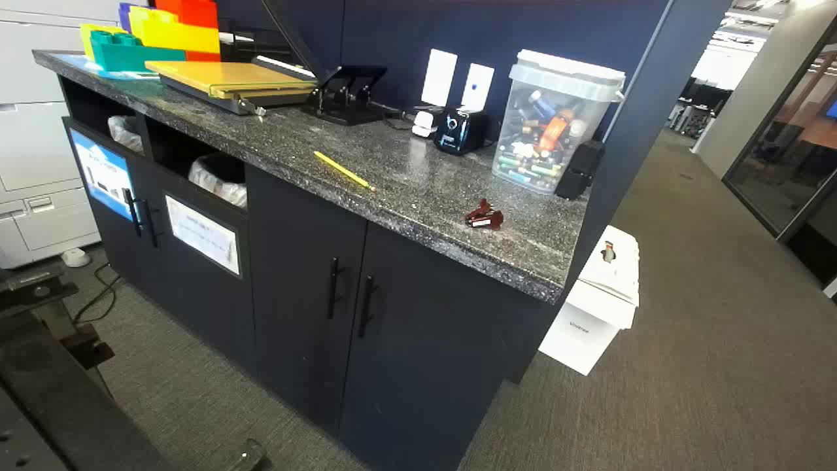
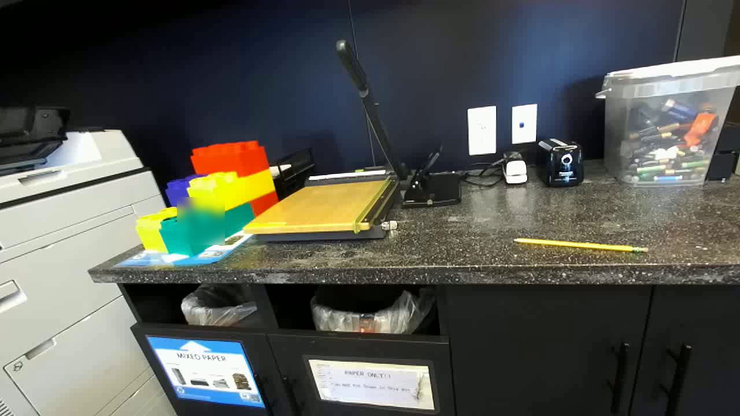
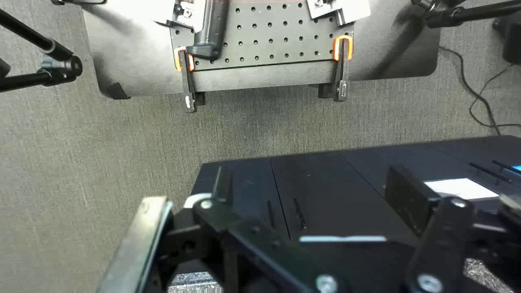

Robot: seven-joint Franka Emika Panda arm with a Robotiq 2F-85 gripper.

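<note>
In the wrist view my gripper stands open, its two black fingers far apart and nothing between them. Below it are the dark cabinet fronts and the carpet. On the speckled countertop [image 1: 424, 180] lies a yellow pencil [image 1: 343, 170], near the front edge. A dark red staple remover [image 1: 484, 216] rests by the right end of the counter in the first exterior view. From the second exterior view the pencil [image 2: 581, 245] shows lengthwise along the edge, while the staple remover is out of frame. Neither object is near my fingers.
At the counter's back right stands a clear bin [image 1: 541, 118] of batteries, beside a black pencil sharpener [image 1: 460, 131]. A paper cutter [image 2: 322, 205] with its arm raised and large toy bricks [image 2: 236, 173] fill the left. The middle and right front of the counter are mostly clear.
</note>
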